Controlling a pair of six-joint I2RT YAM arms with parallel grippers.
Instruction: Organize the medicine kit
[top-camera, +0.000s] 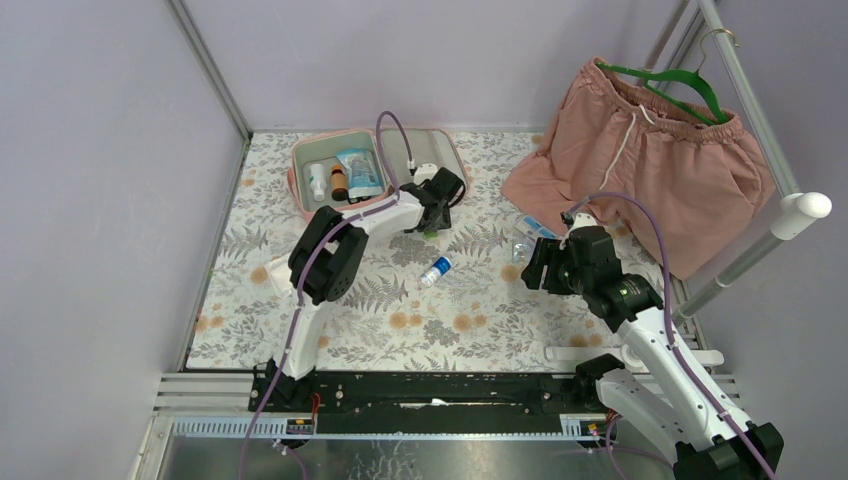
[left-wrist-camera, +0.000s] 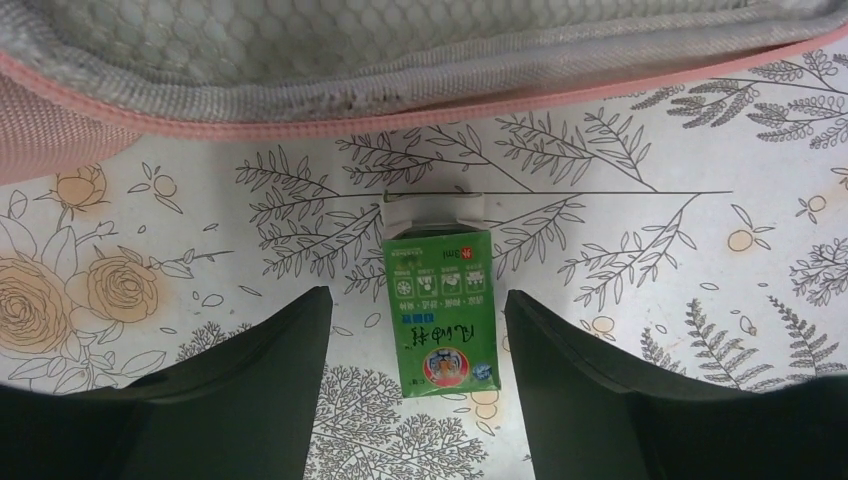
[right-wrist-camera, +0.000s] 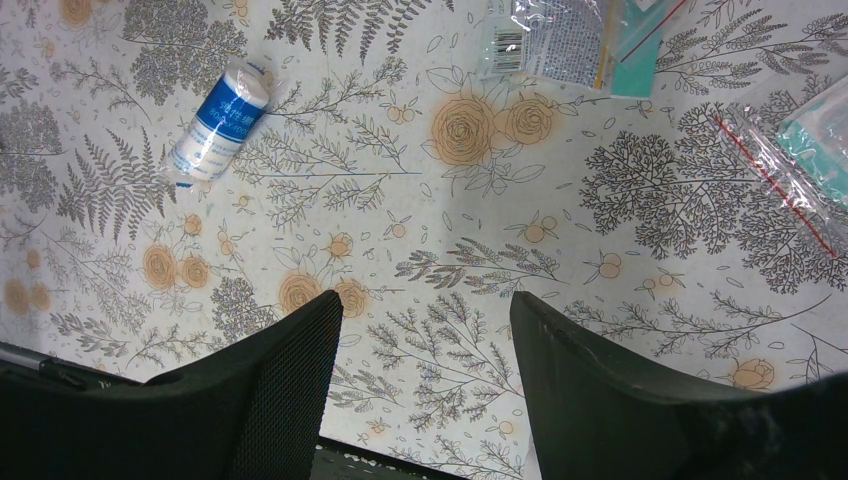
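Note:
A pink-edged kit (top-camera: 309, 150) lies open at the back, holding a white bottle (top-camera: 318, 182), a brown bottle (top-camera: 338, 183) and a blue packet (top-camera: 357, 172). Its lid edge tops the left wrist view. My left gripper is open around a small green box (left-wrist-camera: 442, 310) lying on the table. My right gripper stands open above bare table, with a blue-labelled roll (right-wrist-camera: 219, 120) to its upper left and clear plastic packets (right-wrist-camera: 550, 45) farther back.
Pink shorts (top-camera: 640, 170) on a green hanger take up the back right, beside a white pole (top-camera: 750, 100). The front middle of the table is mostly clear.

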